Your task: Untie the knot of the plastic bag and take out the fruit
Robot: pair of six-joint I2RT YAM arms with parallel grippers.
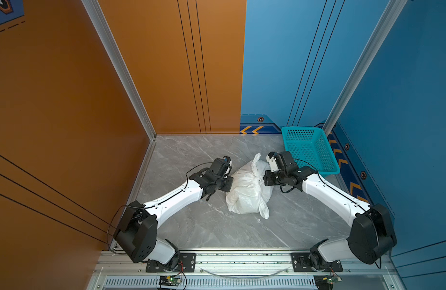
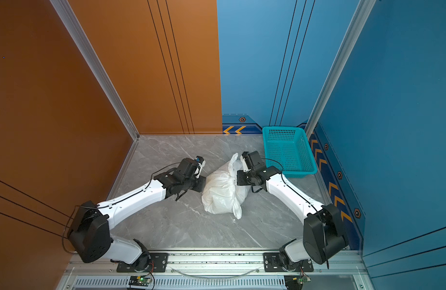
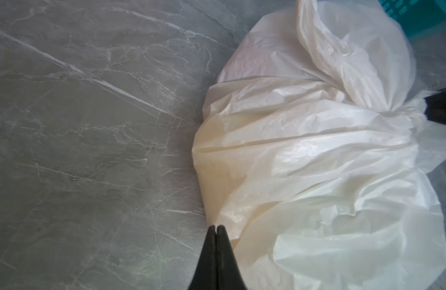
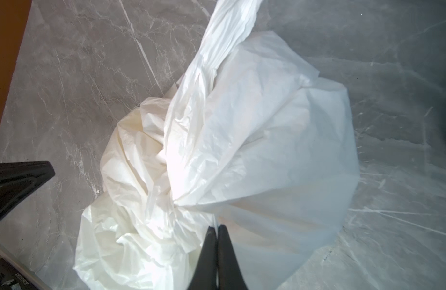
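Observation:
A knotted white plastic bag (image 1: 248,191) (image 2: 222,191) lies mid-table, its handles twisted upward and downward; its contents are hidden. My left gripper is shut at the bag's left edge, with nothing seen between its fingers. My right gripper is shut at the gathered part of the bag (image 4: 184,193) on its right side; whether any thin plastic is between its tips is unclear.
A teal basket (image 1: 310,149) (image 2: 288,147) stands at the back right, behind my right arm. The grey table (image 1: 179,149) is bare at the left, back left and front. Coloured walls enclose the sides and back.

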